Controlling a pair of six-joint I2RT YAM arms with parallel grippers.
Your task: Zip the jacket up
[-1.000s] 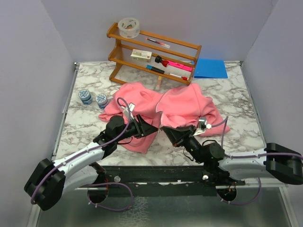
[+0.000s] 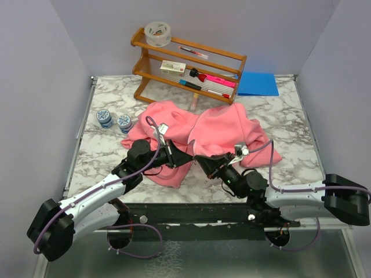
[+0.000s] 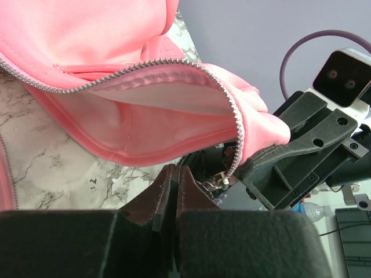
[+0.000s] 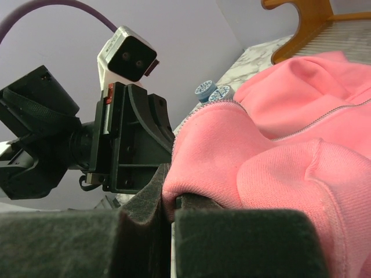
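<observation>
The pink jacket [image 2: 232, 127] lies bunched and open on the marble table, its metal zipper curving across the left wrist view [image 3: 133, 68]. Both grippers meet near the middle at the table's front. My left gripper is shut, with nothing showing between its tips, just beside a metal zipper end [image 3: 220, 182]. My right gripper is shut at the edge of the pink fabric [image 4: 220, 150], which covers part of its fingers. In the left wrist view that zipper end hangs at the right gripper's fingers.
A wooden shelf [image 2: 139, 40] with stationery stands at the back. Two blue-lidded jars [image 2: 104, 117] are at the left, a blue folder [image 2: 258, 84] at the back right. Bare marble lies at both sides.
My right arm has shifted slightly leftward, back and down over the last second, its wrist tilting. My left gripper has moved a little. The jacket stays almost in place.
</observation>
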